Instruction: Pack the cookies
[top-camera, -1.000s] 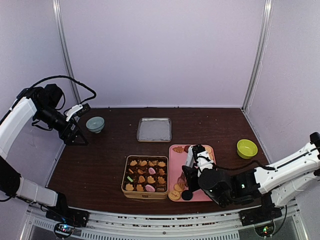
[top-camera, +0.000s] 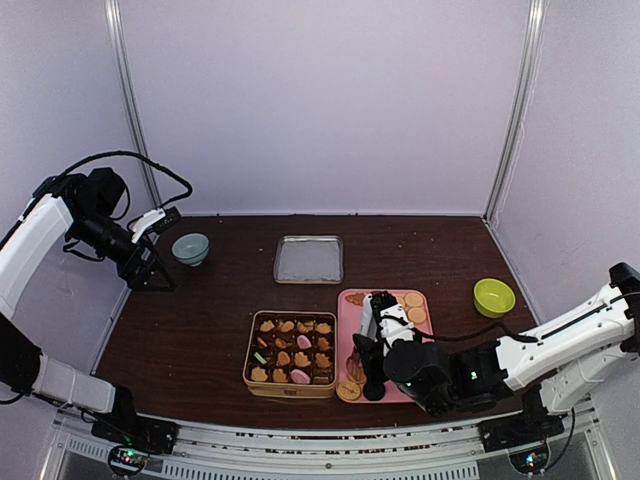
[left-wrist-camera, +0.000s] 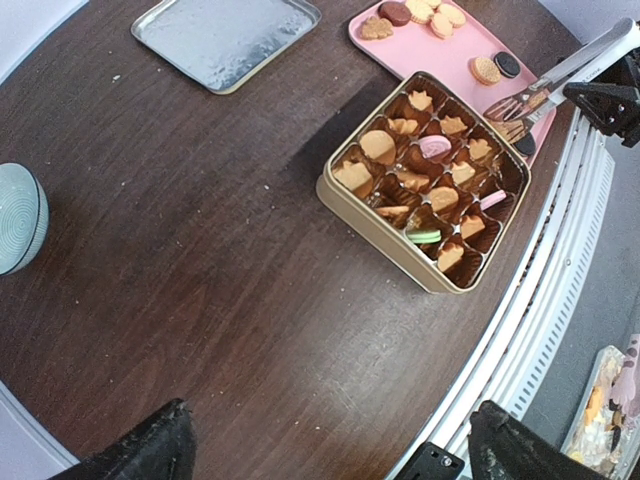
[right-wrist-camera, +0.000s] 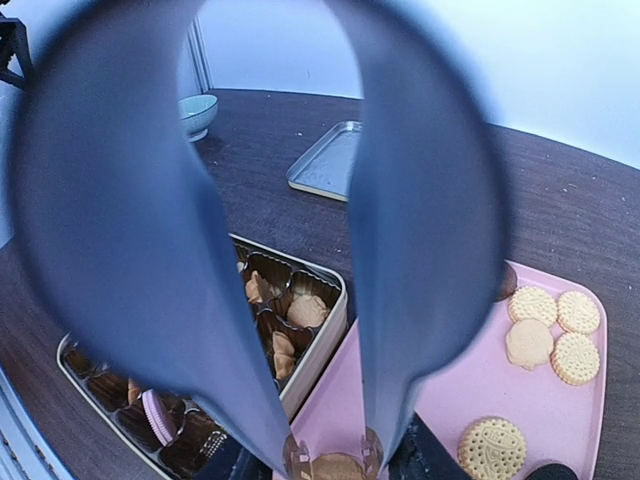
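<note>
A compartmented cookie tin (top-camera: 288, 390) holds many cookies at the table's front centre. Beside it lies a pink tray (left-wrist-camera: 420, 55) with round, shaped and dark sandwich cookies. My right gripper is low over that tray's near part, its fingers holding metal tongs, whose tips are part open around or just above a tan cookie (right-wrist-camera: 335, 468). In the left wrist view the tips of a pair of tongs are beside the tin's right edge. My left gripper (top-camera: 150, 272) hangs over the table's left side, open and empty.
A metal tray (top-camera: 308, 260) lies at the back centre, a pale blue bowl (top-camera: 190, 248) at the back left and a green bowl (top-camera: 493, 296) at the right. The table's left front is clear.
The right arm has shifted slightly and its wrist has turned, with the hand a little lower in the top view. The left arm is still.
</note>
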